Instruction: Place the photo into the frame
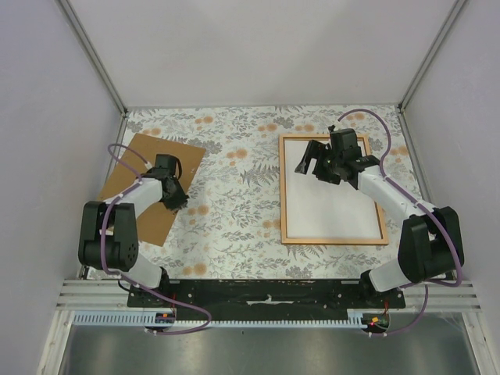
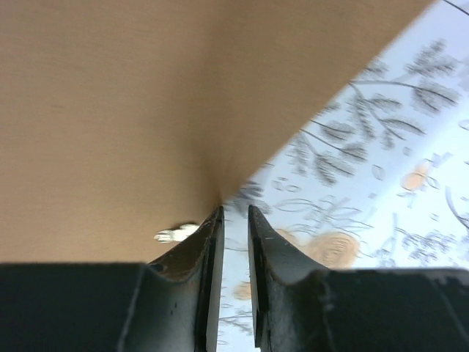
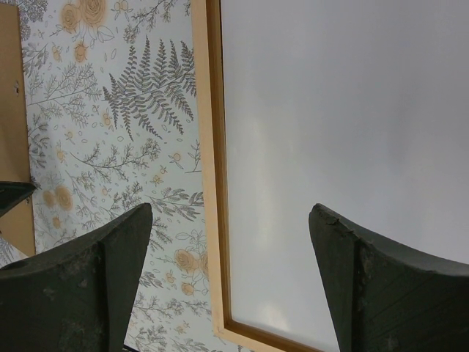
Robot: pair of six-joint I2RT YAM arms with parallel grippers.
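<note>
A flat brown board [image 1: 160, 223] lies tilted on the left of the table; no photo print can be made out. My left gripper [image 1: 180, 206] is at the board's right edge. In the left wrist view, a narrow gap separates the fingertips of that gripper: one finger is over the brown surface [image 2: 110, 110], the other over the cloth. Beside the left finger is a small metal piece [image 2: 176, 233] on the board. On the right lies the wooden frame [image 1: 283, 211] with a white inside. My right gripper hangs wide open over the frame's left side, empty.
A white cloth [image 1: 234, 203] with flower and fern prints covers the table. Between board and frame the cloth is clear. White walls [image 1: 258, 47] close off the back and both sides.
</note>
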